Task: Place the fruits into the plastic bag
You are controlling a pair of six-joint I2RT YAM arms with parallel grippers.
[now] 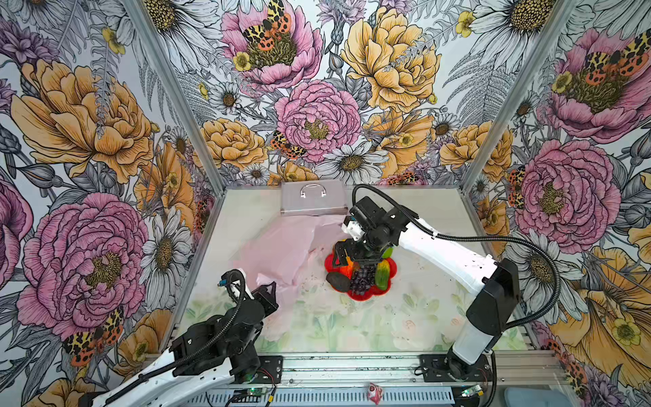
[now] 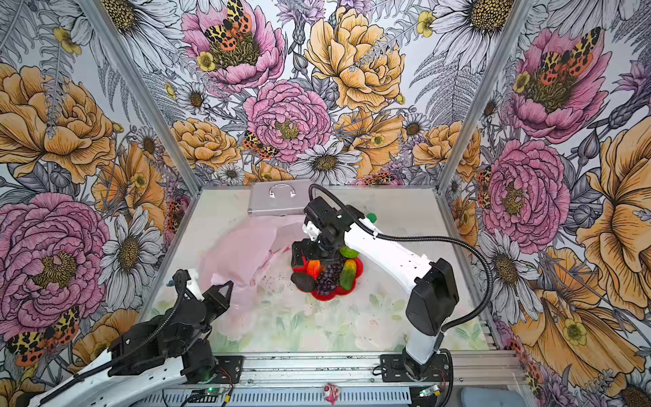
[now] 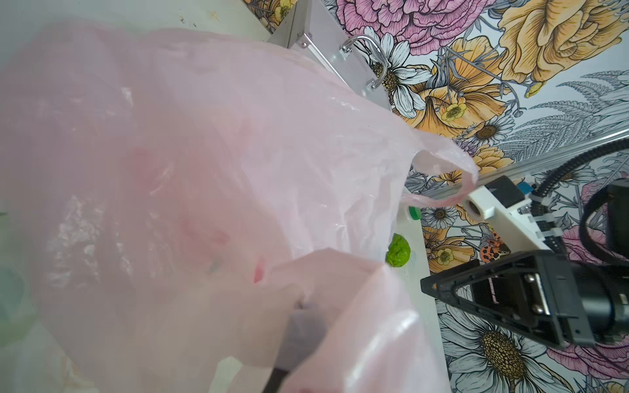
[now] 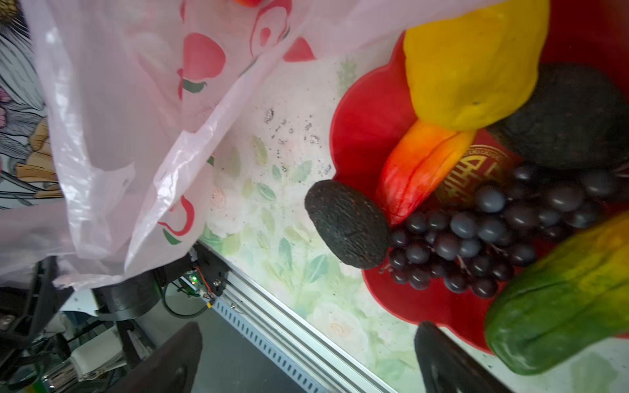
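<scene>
The pink plastic bag [image 1: 274, 254] lies partly raised left of the red flower-shaped plate [image 4: 357, 131]. My left gripper [image 1: 274, 293] is shut on the bag's near edge, its fingers largely covered by film in the left wrist view. On the plate, the right wrist view shows a yellow fruit [image 4: 475, 65], a red-orange one [image 4: 419, 167], two dark avocados [image 4: 350, 226], black grapes [image 4: 481, 235] and a green-yellow fruit [image 4: 563, 301]. My right gripper is open above the plate's left side, nothing between its fingers. Film hides most of the bag's inside.
A silver case [image 1: 313, 196] stands against the back wall, behind the bag. A green cap [image 2: 371, 217] lies beyond the plate, near the right arm. The table's front and right side are clear.
</scene>
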